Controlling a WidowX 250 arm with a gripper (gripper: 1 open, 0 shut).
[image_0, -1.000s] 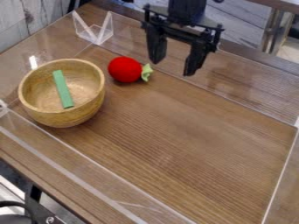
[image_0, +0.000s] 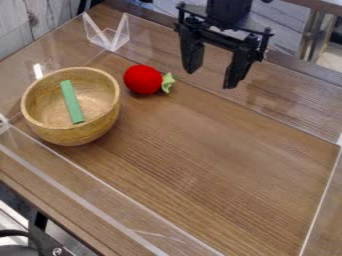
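Observation:
My black gripper (image_0: 215, 60) is at the top centre, held over the table with its fingers spread apart and nothing seen between them. Left of it and a little lower sits a red round object with a green top (image_0: 144, 80), like a strawberry or tomato. A wooden bowl (image_0: 102, 124) at the left holds a green stick-like object (image_0: 72, 101).
A clear plastic container (image_0: 107, 30) stands at the upper left. The centre, front and right of the wooden table (image_0: 214, 180) are bare. Some black cable shows at the lower-left corner.
My gripper has shifted slightly to the right over the last second. The red object, the bowl and the container have stayed in place.

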